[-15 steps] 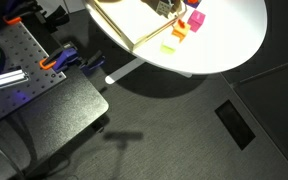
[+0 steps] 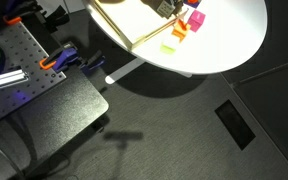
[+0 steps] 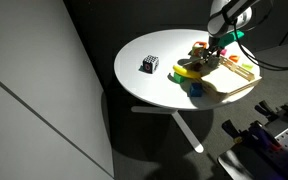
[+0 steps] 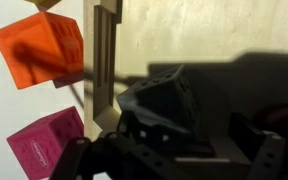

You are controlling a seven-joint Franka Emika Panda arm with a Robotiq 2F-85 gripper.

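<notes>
A dark block (image 4: 164, 100) lies in the wooden tray (image 4: 102, 70), close to its side wall, in the wrist view. My gripper is over it with its fingers apart, and the block's lower part is shadowed. Whether the fingers touch it cannot be made out. Outside the tray wall sit an orange block (image 4: 39, 48) and a pink block (image 4: 49, 145). The same tray (image 3: 224, 98) appears at the right of the white table in the second exterior view, below the white arm (image 3: 224, 22).
The white table (image 3: 134, 85) also carries a black-and-white cube (image 3: 151, 64), a yellow banana-like object (image 3: 187, 72) and a blue block (image 3: 196, 89). Beside the tray in the first exterior view are a pale yellow block (image 2: 168, 47) and an orange block (image 2: 180, 30). The table's left part has free room.
</notes>
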